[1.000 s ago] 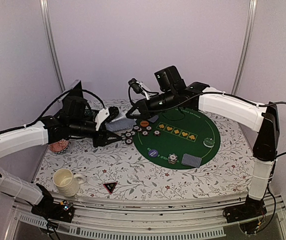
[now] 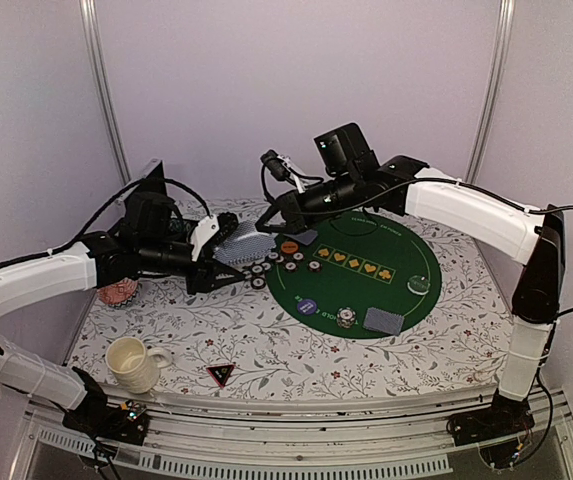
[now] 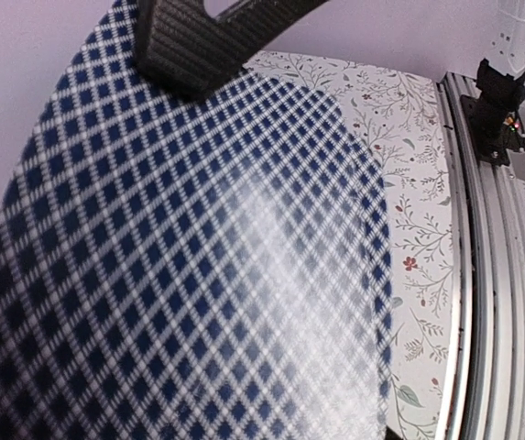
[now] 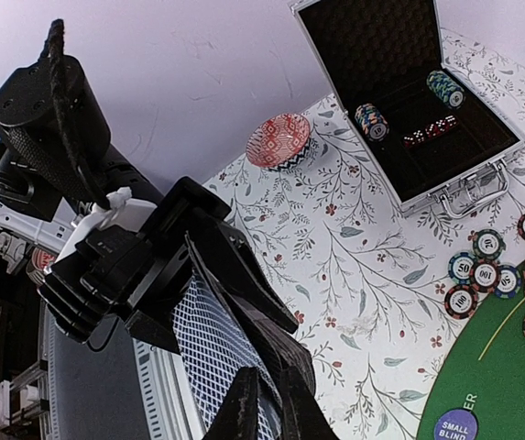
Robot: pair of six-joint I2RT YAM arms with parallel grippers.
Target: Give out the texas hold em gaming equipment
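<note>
A deck of blue checked playing cards (image 2: 246, 247) is held in the air over the table's left-centre, with my left gripper (image 2: 211, 268) shut on it. In the left wrist view the card backs (image 3: 180, 257) fill most of the picture beneath a dark finger. My right gripper (image 2: 273, 225) is at the upper right end of the cards; in the right wrist view its fingertips (image 4: 244, 403) are at the cards' edge, and whether they grip is unclear. The green poker mat (image 2: 346, 300) carries another stack of cards (image 2: 382, 320) at its front right.
An open chip case (image 4: 409, 174) and a bowl (image 4: 276, 139) stand at the back left. Loose chips (image 4: 459, 301) lie by the mat's left edge. A mug (image 2: 132, 365) and a triangular marker (image 2: 220, 373) are at the front left; the front middle is clear.
My right arm has shifted slightly up and to the right, and a little more of the held cards shows between the grippers. My left arm looks unmoved.
</note>
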